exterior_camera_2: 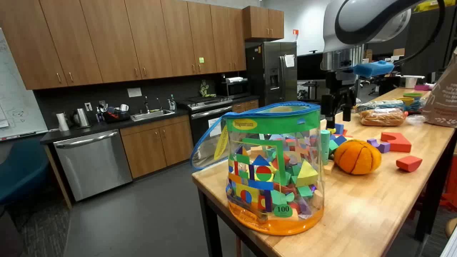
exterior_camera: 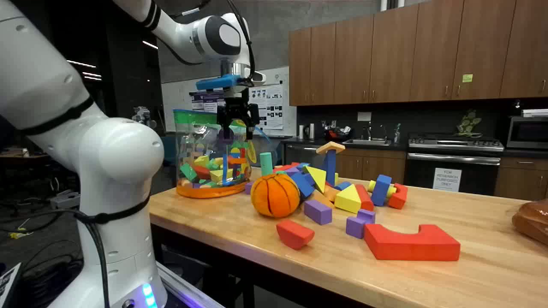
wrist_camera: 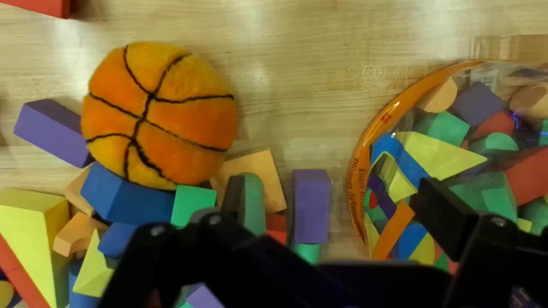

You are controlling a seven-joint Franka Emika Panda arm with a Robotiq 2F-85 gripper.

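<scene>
My gripper points straight down with its fingers wide apart and nothing between them. It hangs above the table, between the pile of foam blocks and the clear block bag, as the wrist view shows. Under the gap lies a purple block (wrist_camera: pixel 311 205). The clear bag (exterior_camera_2: pixel 278 220), orange at its base and green round its top, holds many coloured blocks; its blue-edged lid (exterior_camera_2: pixel 208 141) hangs open. Beside the pile sits an orange plush basketball (exterior_camera: pixel 275 195). A teal cylinder (exterior_camera: pixel 266 164) stands upright behind the ball. The black gripper body hides part of the pile.
A red arch block (exterior_camera: pixel 411 243), a red half-round block (exterior_camera: pixel 295 234) and purple blocks (exterior_camera: pixel 318 211) lie toward the front. A blue block (exterior_camera: pixel 330 167) stands upright under a tan triangle (exterior_camera: pixel 330 148). Bagged bread (exterior_camera_2: pixel 382 117) lies farther along. The table's front right has free room.
</scene>
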